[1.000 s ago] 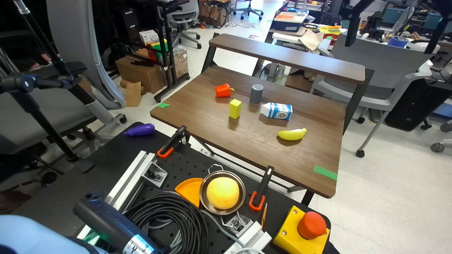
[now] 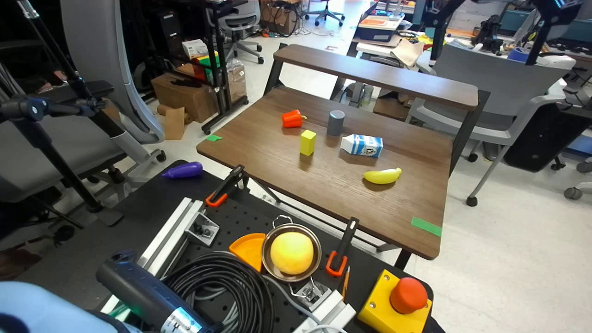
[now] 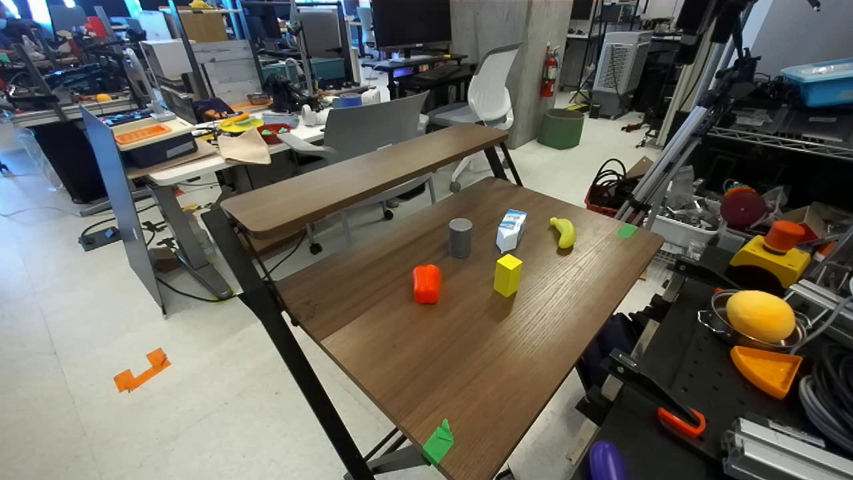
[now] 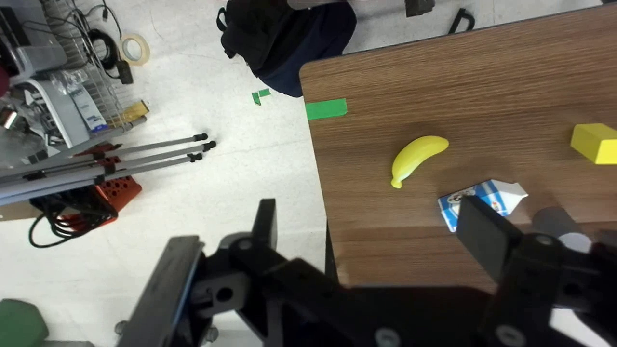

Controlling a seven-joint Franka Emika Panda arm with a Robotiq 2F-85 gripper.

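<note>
My gripper is wide open, its two dark fingers far apart and nothing between them. In exterior view 1 the gripper (image 2: 484, 60) hangs high at the upper right, above and clear of the table. On the brown table lie a yellow banana (image 2: 383, 175), a blue-and-white carton (image 2: 362, 145) on its side and an orange-red pepper (image 2: 292, 119). A yellow block (image 2: 306, 142) and a grey cylinder (image 2: 336, 122) stand upright there. From the wrist, the right finger covers part of the carton (image 4: 486, 195); the pepper is out of that view.
A raised shelf (image 2: 377, 75) runs along the table's far side. On the black cart stand a metal pot (image 2: 317, 252) with a yellow round thing in it, an orange tray (image 2: 248, 249) and a purple eggplant (image 2: 183, 170). The table's near part is clear.
In exterior view 1 my gripper has shifted left and slightly away, staying open and high. The things on the table and cart have not moved.
</note>
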